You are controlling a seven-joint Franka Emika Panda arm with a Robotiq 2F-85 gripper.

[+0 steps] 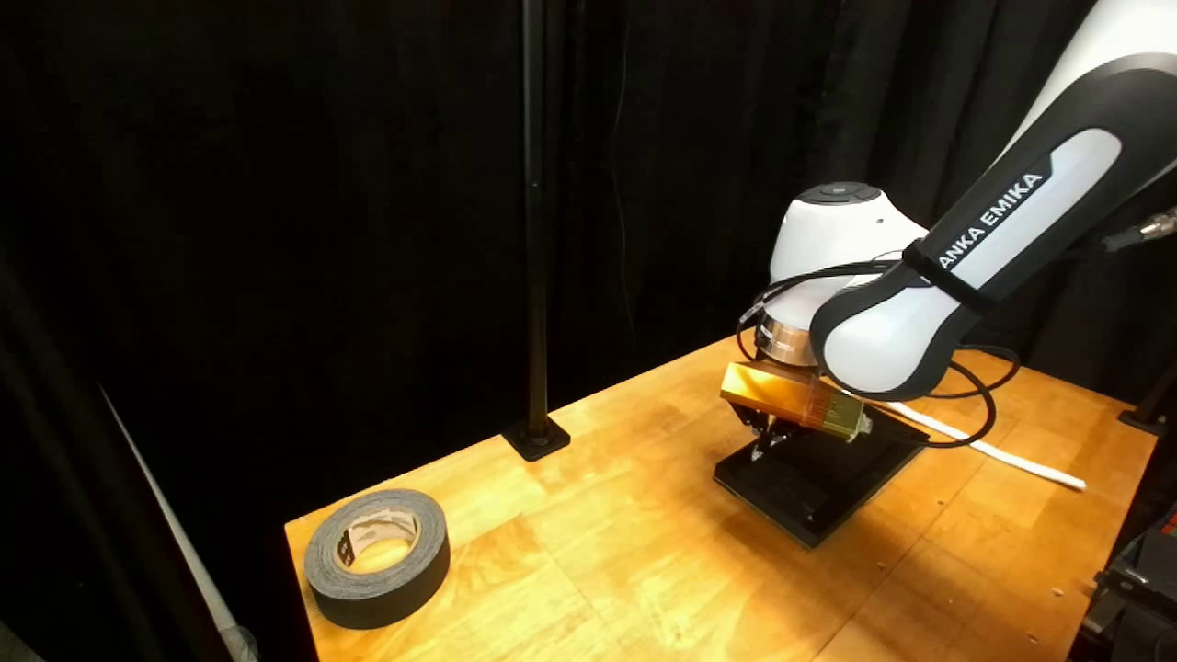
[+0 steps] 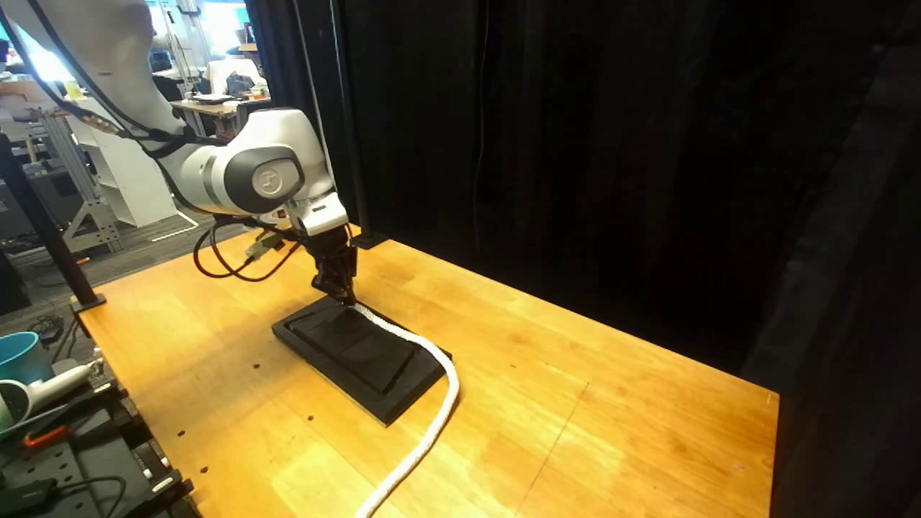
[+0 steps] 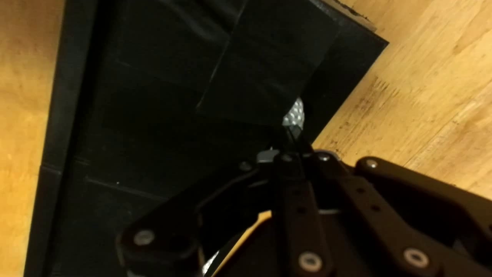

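Observation:
My gripper (image 2: pixel 347 299) points down at one end of a flat black board (image 2: pixel 386 407) on the table. Seen from the wrist, its two fingers (image 3: pixel 289 159) are together, so the gripper is shut. A small speckled white patch (image 3: pixel 295 113) lies just beyond the tips, against the black surface; whether it is part of the rope or touches the tips, I cannot tell. A white rope (image 2: pixel 449 393) runs from beside the fingertips over the board and down onto the table. In exterior view 1 the gripper's housing and arm hide part of the board and rope.
A roll of dark tape (image 1: pixel 381 590) rests at the table's far left corner in exterior view 1. A black post (image 1: pixel 536 436) stands along the curtain-side edge. Much of the wooden table (image 2: pixel 604 414) between tape and board is bare.

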